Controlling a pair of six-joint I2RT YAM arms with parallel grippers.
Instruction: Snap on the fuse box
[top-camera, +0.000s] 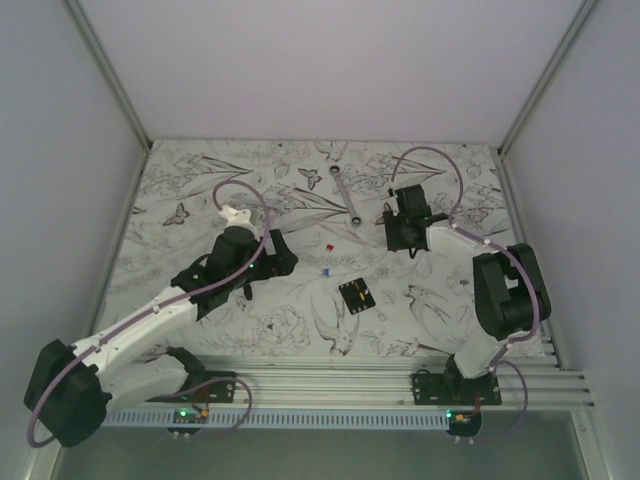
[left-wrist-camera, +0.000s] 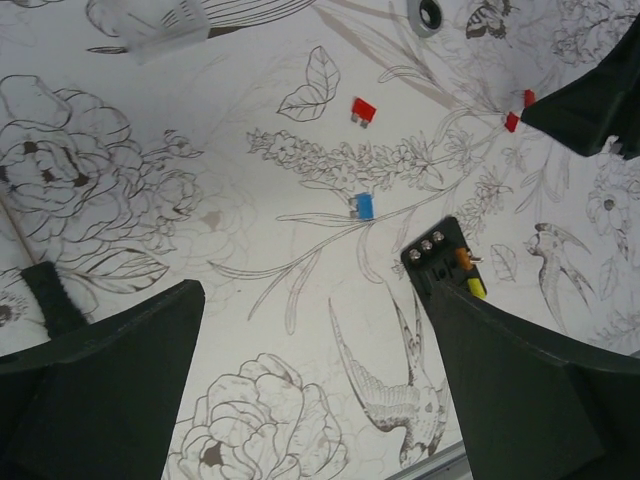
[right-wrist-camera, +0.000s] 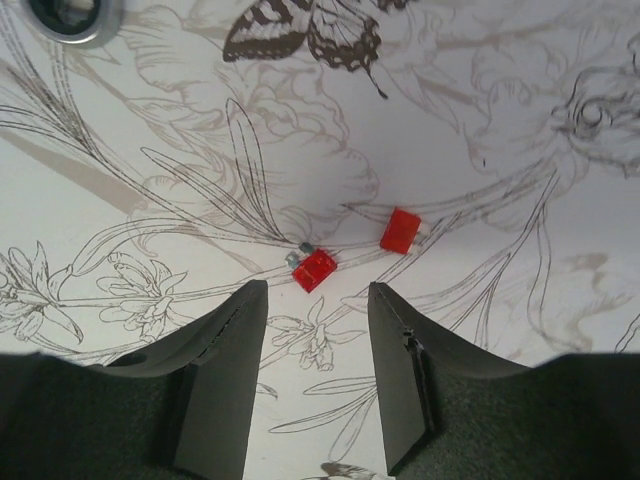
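The black fuse box (top-camera: 356, 295) (left-wrist-camera: 435, 265) lies on the patterned table, carrying small metal and coloured parts. Loose small pieces lie behind it: a blue one (top-camera: 326, 272) (left-wrist-camera: 364, 206) and red ones (left-wrist-camera: 364, 110) (right-wrist-camera: 313, 270) (right-wrist-camera: 401, 231). My left gripper (top-camera: 276, 255) stands open to the left of these pieces, its fingers empty. My right gripper (top-camera: 398, 238) hangs open over the right-side red pieces, nothing between its fingers.
A long double-ended wrench (top-camera: 344, 193) lies at the back centre. A dark-handled tool (left-wrist-camera: 55, 300) is in front of the left gripper, and a clear object (left-wrist-camera: 165, 25) is behind the gripper. Side walls bound the table.
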